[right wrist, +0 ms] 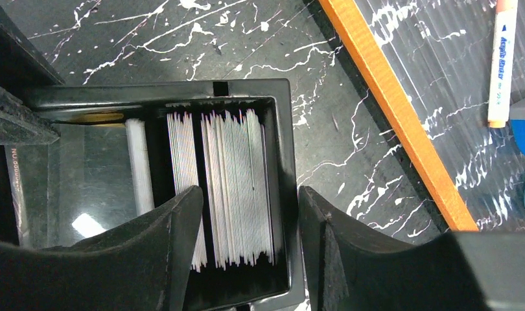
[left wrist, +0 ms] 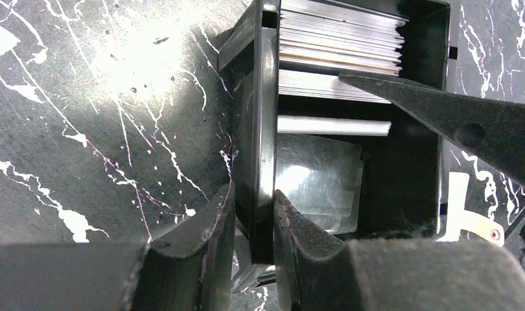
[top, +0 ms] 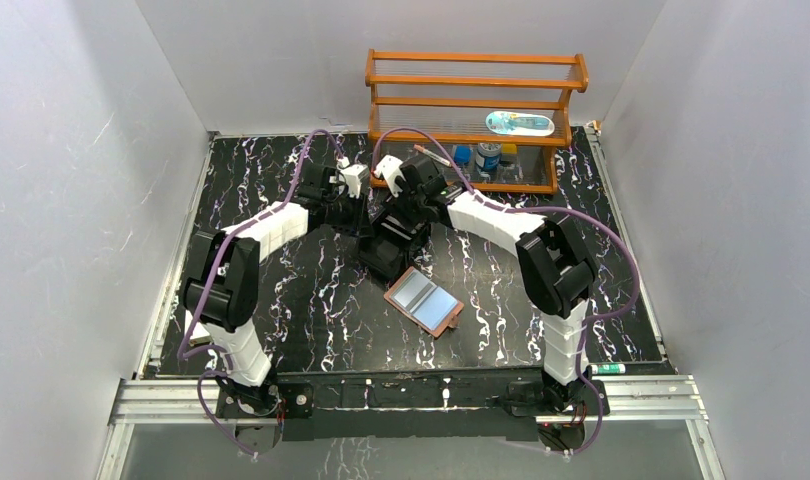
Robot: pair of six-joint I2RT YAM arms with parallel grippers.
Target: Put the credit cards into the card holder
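Observation:
A black open box (top: pixel 383 258) stands at the middle of the table, between both arms. Thin cards (right wrist: pixel 237 188) are packed on edge at one end of it, beside a thinner stack and a white bar. My left gripper straddles one long side wall of the box; its fingers lie close against both faces, and their grip is unclear. Around the cards' end, my right gripper is open, one finger over the cards inside and the other outside the end wall. In front lies an opened brown-edged card holder (top: pixel 424 300) with pale panels.
Behind the box stands a wooden rack (top: pixel 471 187) carrying a marker (right wrist: pixel 501 65), a blue item and a tin (top: pixel 488 157). Marble tabletop is clear left of the box and around the card holder.

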